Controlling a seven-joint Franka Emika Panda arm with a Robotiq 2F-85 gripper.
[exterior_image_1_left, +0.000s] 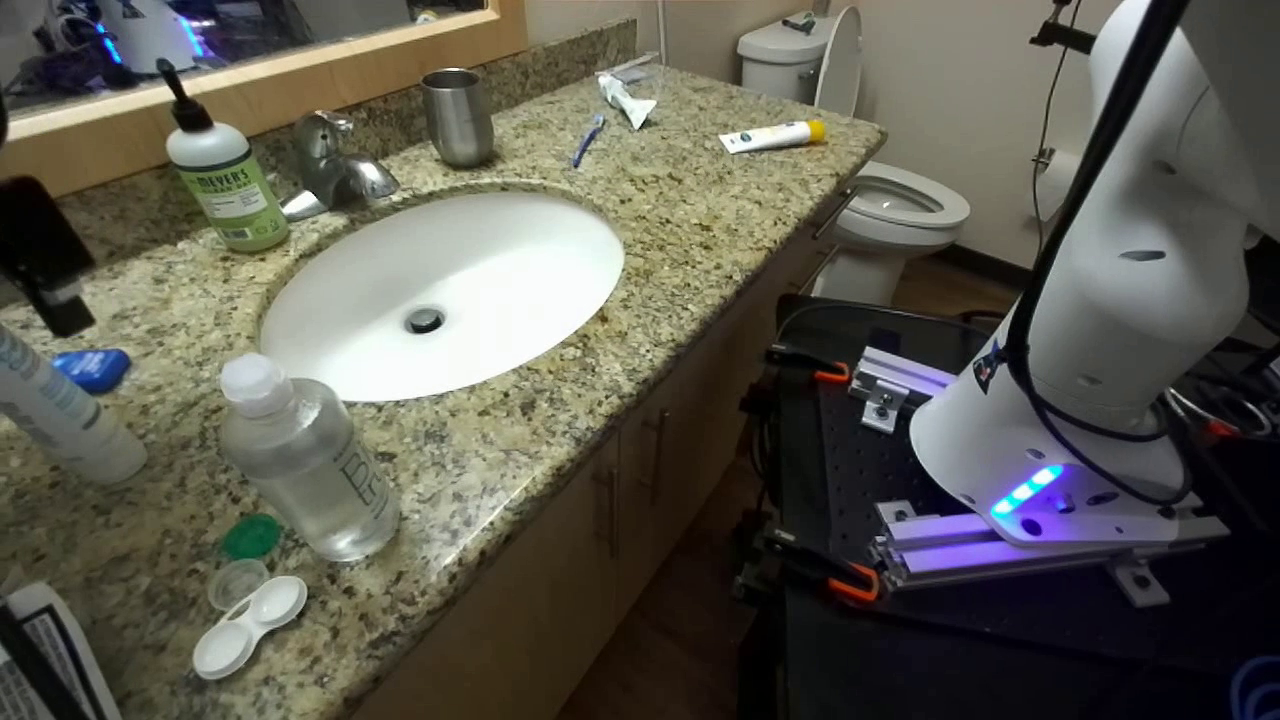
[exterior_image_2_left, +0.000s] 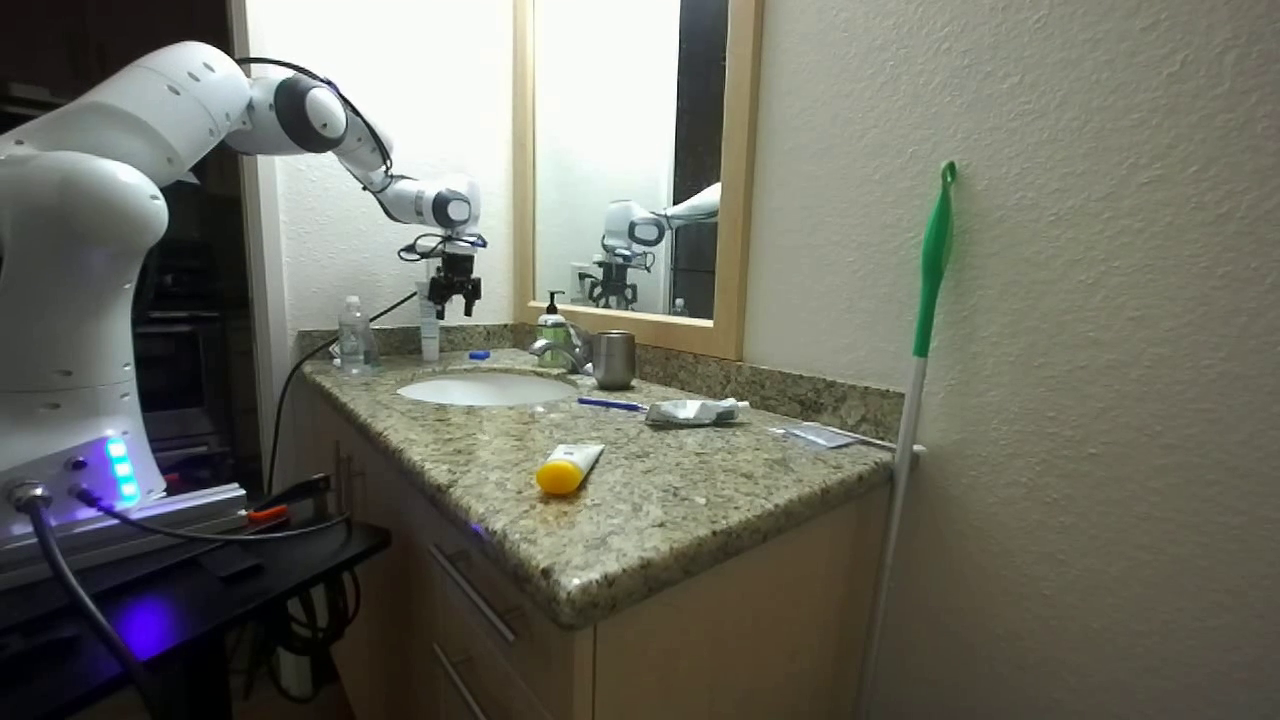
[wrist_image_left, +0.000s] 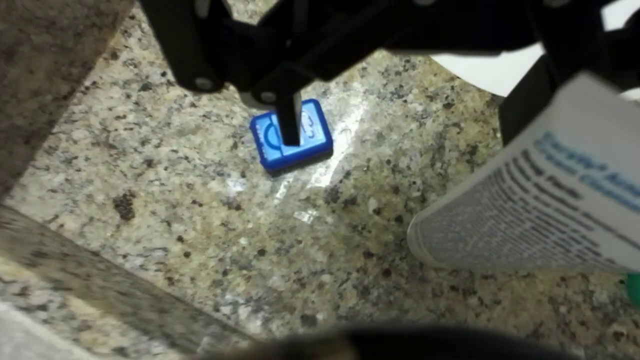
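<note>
My gripper stands open over the counter, its fingers wide apart with nothing between them. In the wrist view a blue dental floss box lies flat on the granite, partly covered by one finger. The other finger is near a white tube with printed text, which stands on its cap end or base; contact cannot be judged. Exterior view 1 shows the floss box behind the tube, with a black finger above them. From the far side, the gripper hangs above the counter near the mirror.
A clear bottle, a green cap and a white lens case lie near the front edge. The sink, soap bottle and metal cup are farther right. A backsplash borders the floss box's area.
</note>
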